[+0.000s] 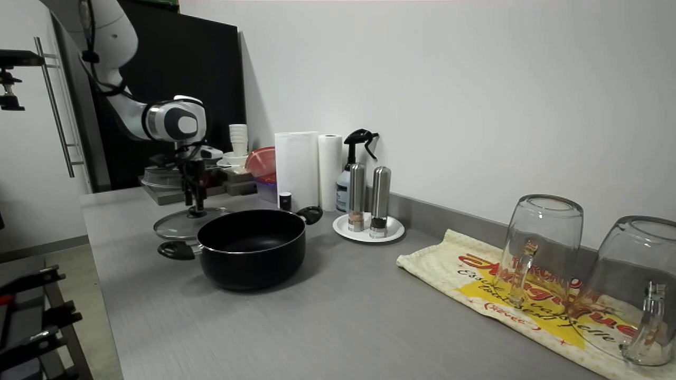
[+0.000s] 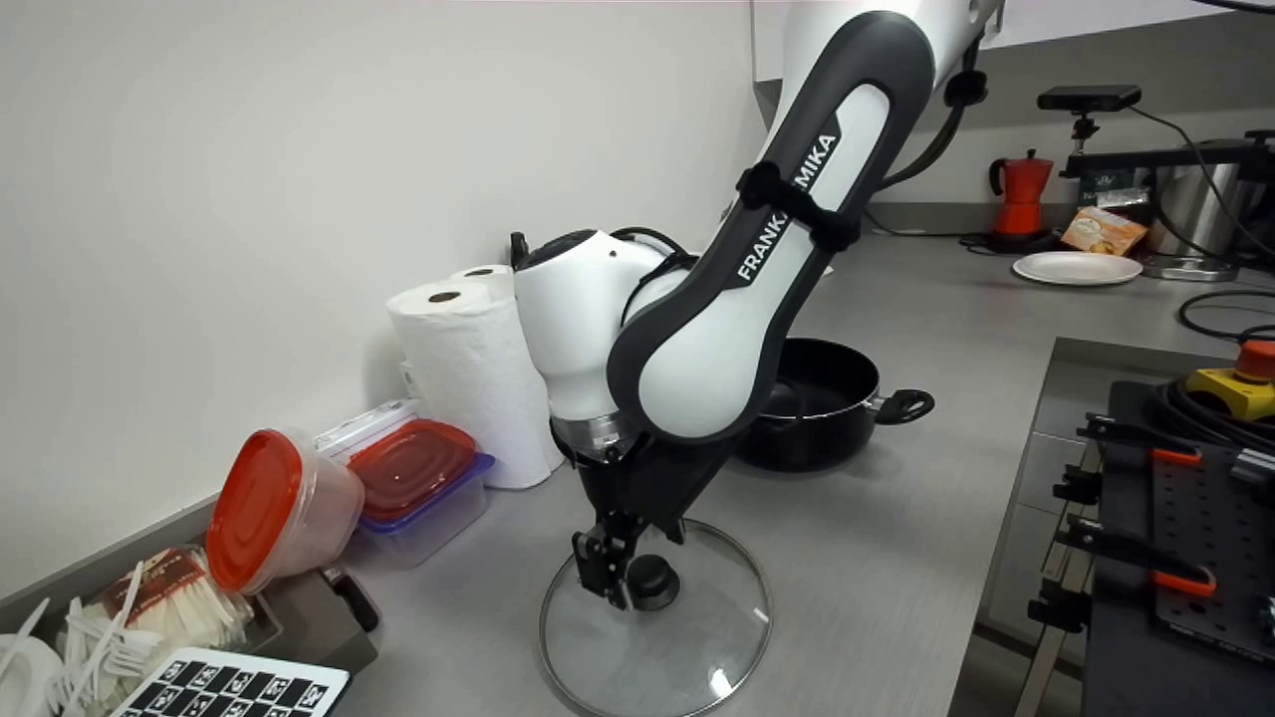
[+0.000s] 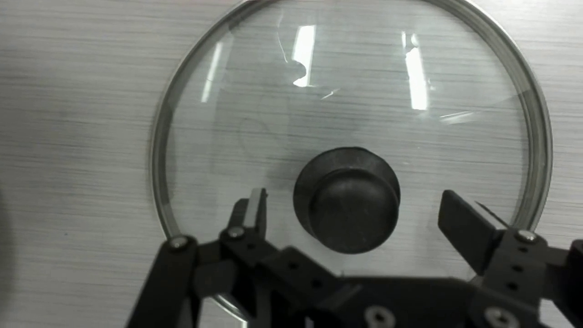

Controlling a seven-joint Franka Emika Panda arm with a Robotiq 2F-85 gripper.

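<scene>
A clear glass lid with a metal rim lies on the counter, its black knob facing up. In the wrist view my gripper stands open, one finger to each side of the knob, with visible space between the knob and both fingers. From the second exterior view, the gripper is low over the lid, close to its knob. A black two-handled pot sits uncovered beside the lid, and its inside looks empty.
Paper towel rolls and plastic containers stand along the wall. Two grinders rest on a white plate. Glass mugs are upside down on a cloth. The counter in front of the pot is bare.
</scene>
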